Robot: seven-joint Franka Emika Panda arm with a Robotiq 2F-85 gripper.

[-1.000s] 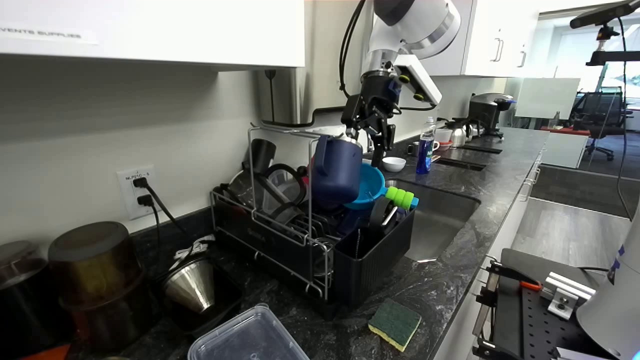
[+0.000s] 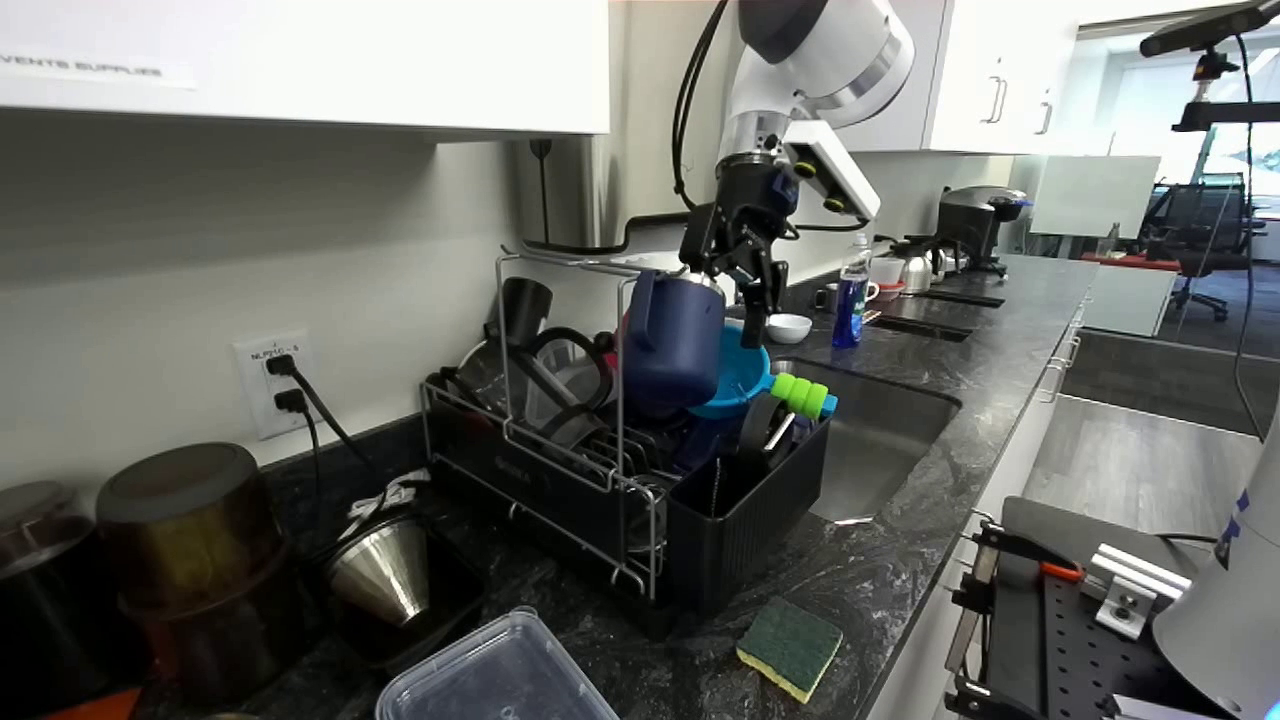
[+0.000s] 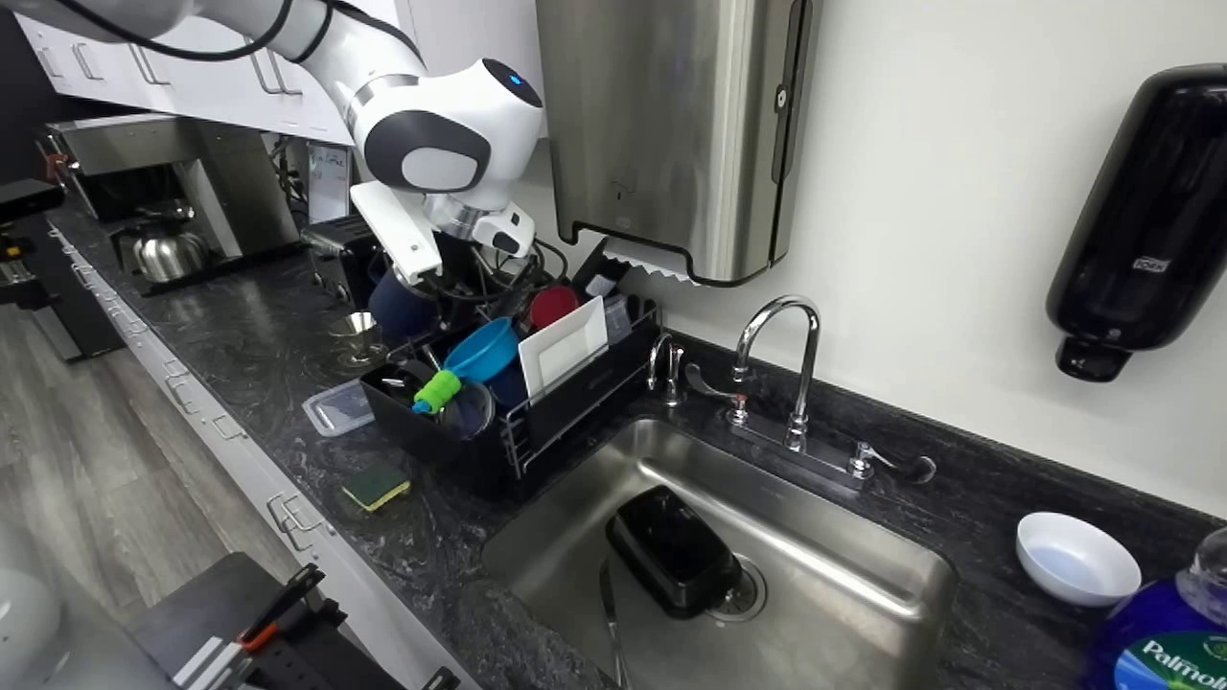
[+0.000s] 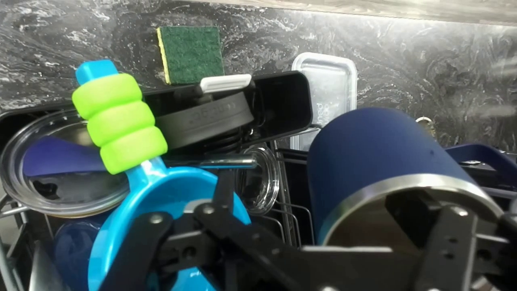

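A dark blue mug (image 2: 674, 342) with a steel rim rests in the dish rack, its handle towards the left in exterior view 1. In the wrist view the mug's body (image 4: 383, 150) fills the right side, its mouth facing the camera. My gripper (image 2: 729, 294) hangs over its rim with the fingers apart. One of the fingers (image 4: 412, 213) reaches over the mug's mouth. The other stands outside the wall, above a light blue strainer-like bowl (image 4: 179, 186) with a green ringed handle (image 4: 121, 121). Whether either finger touches the mug, I cannot tell.
The black dish rack (image 2: 546, 474) is crowded: a white square plate (image 3: 564, 351), a red item (image 3: 553, 306) and glass lids. A sponge (image 2: 789, 648) and clear container (image 2: 498, 678) lie in front. Beside the rack is the sink (image 3: 794, 494), holding a black tub (image 3: 670, 550).
My gripper has shifted slightly down and to the left, closer over the mug's rim. The mug and rack look unmoved.
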